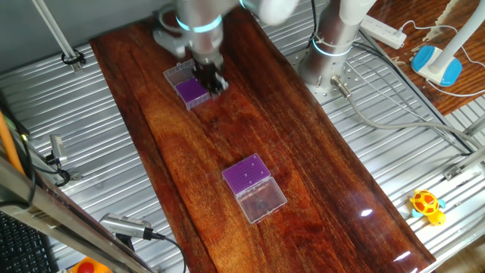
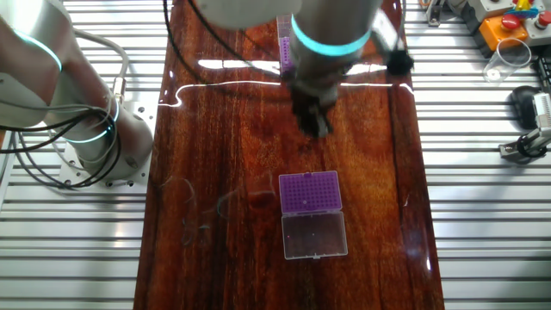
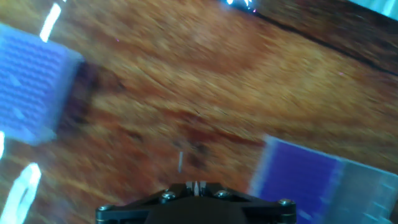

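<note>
Two purple perforated racks in clear hinged boxes lie on the brown wooden board. The nearer rack [image 1: 246, 174] has a few small pale spots on it, and its clear lid [image 1: 261, 199] lies open beside it. At the far end is the other rack [image 1: 192, 89], with my gripper [image 1: 218, 85] over or beside its right side. In the wrist view, one rack [image 3: 31, 81] is at left and another purple rack [image 3: 298, 177] at lower right, both blurred. There my gripper looks shut, its fingertips together; whether anything tiny is between them is unclear.
A robot base [image 1: 322, 64] stands along the board's right side. Off the board are a toy turtle [image 1: 427, 205] and a small camera [image 1: 126, 226]. Bare wood lies between the two boxes. A thin pale streak [image 3: 180, 162] shows ahead of the fingertips.
</note>
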